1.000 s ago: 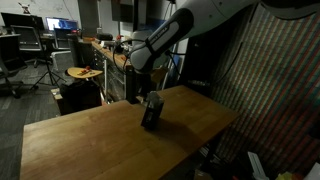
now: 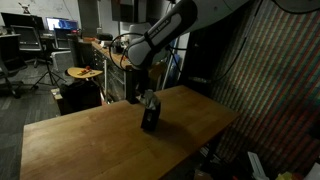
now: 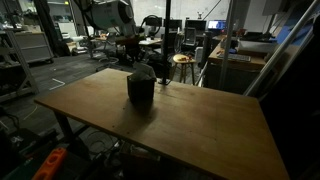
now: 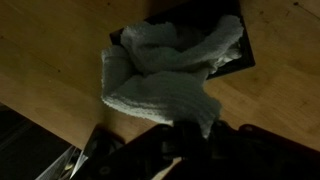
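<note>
A black open box [image 3: 141, 92] stands on the wooden table, with a pale grey cloth [image 3: 142, 73] bunched at its top. In the wrist view the cloth [image 4: 165, 75] lies across the dark box [image 4: 232, 68] and hangs over one side, one end reaching up to my gripper. The gripper is shut on that end; its dark fingers are hard to make out. In the first exterior view the arm comes down from above, behind the box [image 2: 150, 119] and cloth [image 2: 149, 99].
The wooden table [image 2: 85, 140] is bare around the box, with wide free room on either side. Beyond it are a round stool [image 3: 183, 60], desks, chairs and monitors. A dark curtain [image 2: 265, 80] hangs at the right.
The top of the cloth has shifted slightly to the left in the first exterior view. The box stays in the same place, and the arm has moved very little.
</note>
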